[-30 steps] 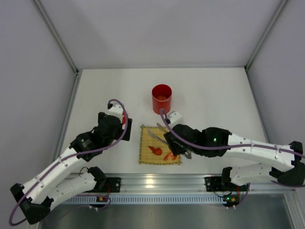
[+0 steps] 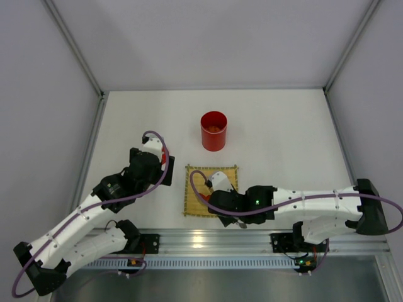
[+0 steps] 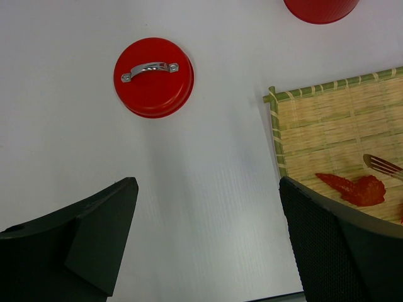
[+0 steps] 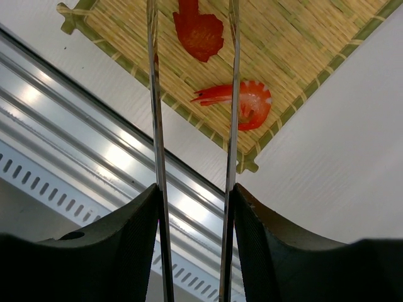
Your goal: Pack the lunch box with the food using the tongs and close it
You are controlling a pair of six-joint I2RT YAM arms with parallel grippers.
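Note:
A bamboo mat (image 2: 192, 179) holds a red chicken piece (image 3: 368, 190) and a shrimp (image 4: 252, 104). My right gripper is over the mat, its long metal tongs apart, with the chicken between them in the right wrist view; whether they touch it I cannot tell. My left gripper is open above bare table, left of the mat. A red lid with a metal handle (image 3: 153, 85) lies behind it. A red container (image 2: 213, 135) with orange content stands behind the mat.
The table (image 2: 283, 132) is clear at back right and left. A metal rail (image 4: 94, 123) runs along the front edge.
Over the last second my right arm has moved down and to the left over the food on the mat. The left arm has not moved.

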